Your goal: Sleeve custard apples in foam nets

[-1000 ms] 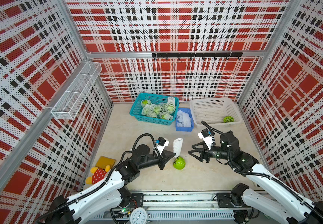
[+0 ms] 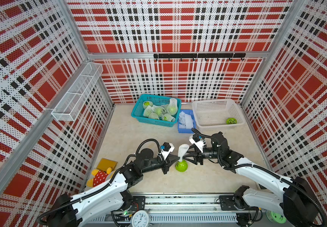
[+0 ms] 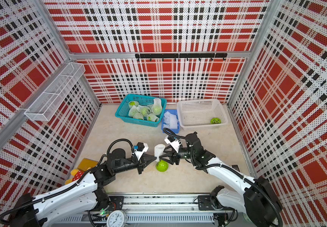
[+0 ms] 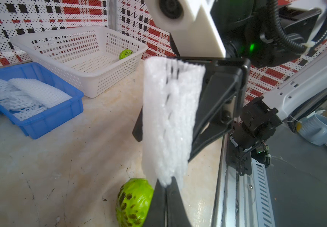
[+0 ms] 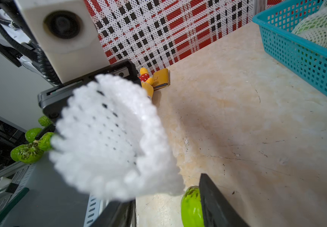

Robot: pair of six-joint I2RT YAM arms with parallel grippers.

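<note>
A white foam net (image 4: 171,121) stands upright, its lower end pinched in the fingertips of my left gripper, which is shut. Its upper mouth is open, as the right wrist view shows. A green custard apple (image 2: 181,165) rests bare on the table just below the net. My right gripper has come up to the net from the other side. Its fingers (image 5: 216,204) stand apart around or just behind the net; whether they press on it is hidden by the foam.
A teal basket (image 2: 137,113) holds several netted apples. Beside it are a blue tray (image 2: 186,130) of flat nets and a white basket (image 2: 205,123) with one bare apple (image 2: 231,120). A toy (image 2: 98,177) lies at left. Table front is mostly clear.
My right gripper has moved left, from clear of the net to right beside it, and its fingers have drawn somewhat closer. The net's top now leans slightly right; the apple stays put.
</note>
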